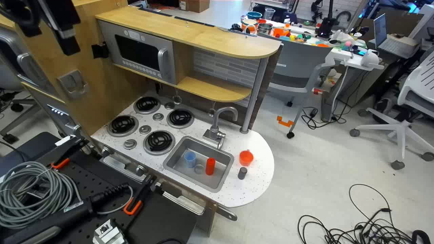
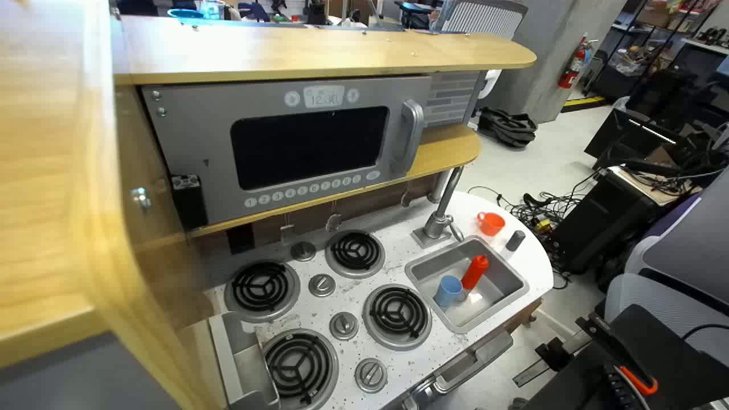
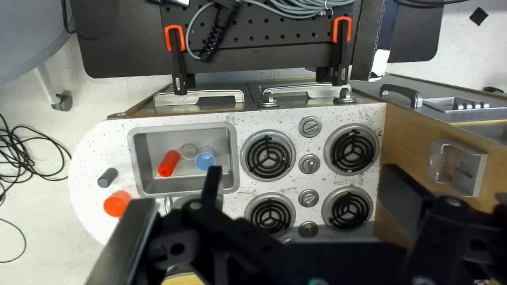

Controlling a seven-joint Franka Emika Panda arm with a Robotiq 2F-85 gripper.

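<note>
In the wrist view my gripper is open, its black fingers [image 3: 212,190] spread wide over the stove with nothing between them. A red bottle [image 3: 168,164] and a blue cup [image 3: 205,160] are inside the grey sink [image 3: 136,166] of a toy kitchen. The bottle stands upright in exterior view 1. To the side of the sink, on the white counter [image 1: 260,179], are an orange-red cup [image 1: 246,158] and a small dark grey cylinder [image 1: 242,173]. In exterior view 1, dark arm parts hang at the upper left, well away from these objects.
A faucet [image 1: 224,112] rises behind the sink. Above the burners [image 2: 355,253] sits a closed microwave [image 2: 307,143] below a wooden top shelf [image 2: 321,51]. A wooden side panel [image 1: 85,93] bounds the stove. Around the burners, the counter is clear.
</note>
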